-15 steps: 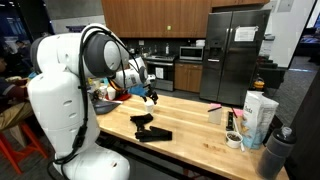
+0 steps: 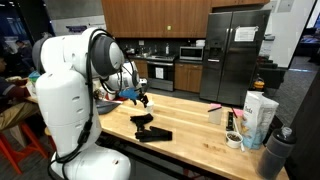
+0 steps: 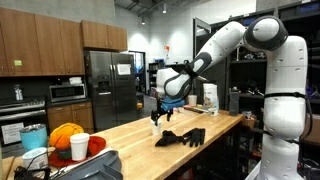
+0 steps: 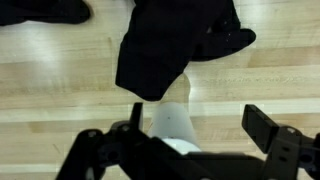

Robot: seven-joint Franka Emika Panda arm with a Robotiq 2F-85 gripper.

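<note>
My gripper is open, its two fingertips apart with nothing held between them. In the wrist view a white cup-like object [image 4: 172, 124] shows partly between the fingers, its near part hidden by the gripper body. A black cloth or glove [image 4: 165, 45] lies just beyond it, with another dark piece [image 4: 45, 10] at the upper left. Exterior view 2 places the gripper [image 3: 164, 109] above the table, close over the white object [image 3: 157, 128]. Two black pieces [image 3: 208, 134] lie beside it there.
At the table's far end from the arm stand a paper bag [image 2: 258, 118], a dark canister [image 2: 276, 152] and a small bowl [image 2: 233, 139]. A red tray [image 3: 95, 147] holds a white cup [image 3: 80, 147] and an orange cloth [image 3: 67, 133]. Mid-table is mostly bare wood.
In exterior view 1 my gripper has shifted a little left and downward over the last second. The black pieces and the things at the table's far end look unmoved.
</note>
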